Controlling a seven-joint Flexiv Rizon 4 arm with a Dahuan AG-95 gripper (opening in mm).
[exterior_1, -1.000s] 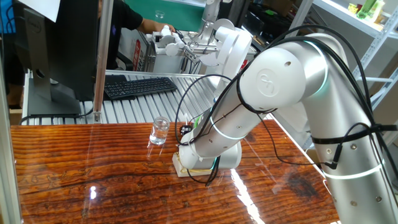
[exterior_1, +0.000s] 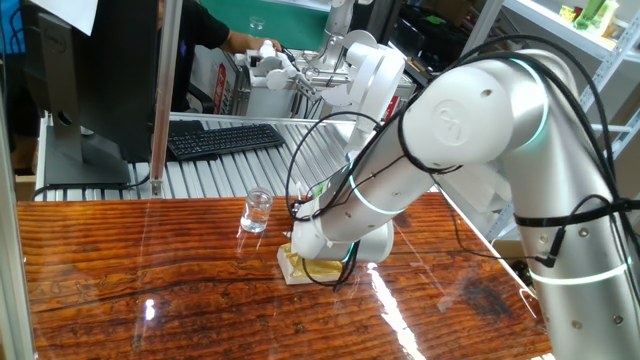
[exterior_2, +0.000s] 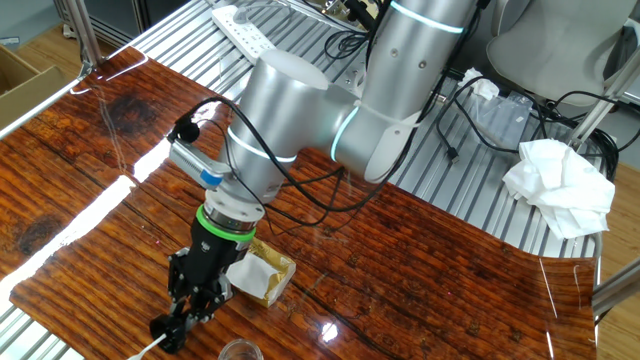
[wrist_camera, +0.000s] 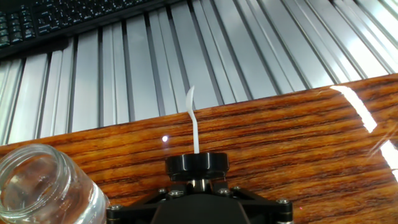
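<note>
A thin white plastic spoon (wrist_camera: 194, 127) points forward from my gripper, which is shut on its handle. In the wrist view the spoon lies over the table's far edge, with its bowl end against the metal slats. A clear glass jar (wrist_camera: 53, 186) with water in it stands left of the gripper, apart from the spoon. From the second exterior side, the black gripper (exterior_2: 178, 325) is near the table edge and the white spoon (exterior_2: 148, 347) sticks out beyond it. The arm hides the gripper's fingers in the first exterior view.
Close to the wrist sits a small gold-and-white box (exterior_2: 262, 272) with white tissue in it. A keyboard (exterior_1: 225, 141) rests on the metal slats behind the wooden table (exterior_1: 150, 265). Left of the jar the tabletop is clear.
The arm's elbow has shifted up and to the right, and the wrist has moved slightly with it. More of the box's gold top shows now. The jar and box have stayed put.
</note>
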